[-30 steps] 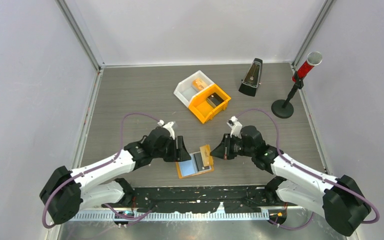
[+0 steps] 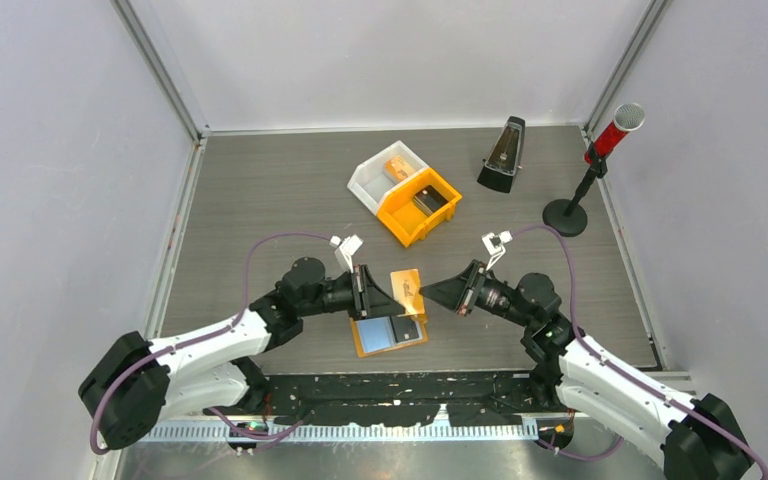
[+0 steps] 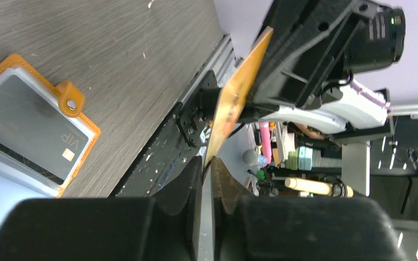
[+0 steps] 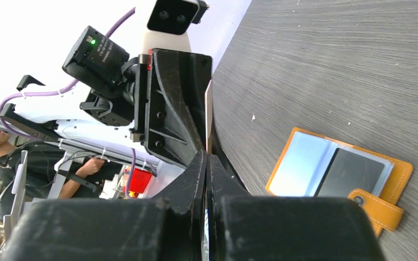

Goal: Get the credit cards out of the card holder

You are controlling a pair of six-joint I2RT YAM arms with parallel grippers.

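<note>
An orange card [image 2: 407, 287] is held up between both grippers, above the card holder. My right gripper [image 2: 424, 293] is shut on one side of it; in the right wrist view the card [image 4: 208, 111] shows edge-on at the fingertips. On the card's other side, my left gripper [image 2: 398, 308] has its fingers narrowly parted. In the left wrist view the card's lower end [image 3: 226, 109] reaches the tips, with a slim gap still showing between the fingers. Below lies the tan-edged holder [image 4: 334, 166], spread open, with a pale blue side, a dark card [image 3: 35, 117] marked VIP and a snap strap [image 4: 378, 209].
Behind stand a white bin [image 2: 365, 183] with an orange card [image 2: 398, 168] in it and a yellow bin [image 2: 412, 222] with a dark card [image 2: 429, 200]. A metronome [image 2: 503, 155] and a microphone stand [image 2: 564, 216] are at the back right. Table on either side is clear.
The orange card has come up off the holder in my right gripper, and that arm has turned. My left gripper has moved right to the card's edge, and its fingers have drawn closer together.
</note>
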